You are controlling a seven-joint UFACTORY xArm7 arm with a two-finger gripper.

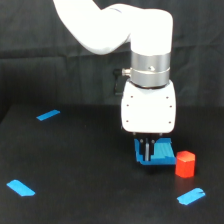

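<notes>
My white gripper [147, 152] points down over a blue square [157, 158] on the dark table. Its dark fingers reach to that square, and they look close together. Whether anything is between them is too small to tell. Right beside the square, on its right, rests a red block [185, 164].
Blue strips lie flat on the table: a far-left strip [48, 115], a near-left strip [20, 188] and a near-right strip [191, 196]. Between the left strips and the arm the black table [85, 160] is bare.
</notes>
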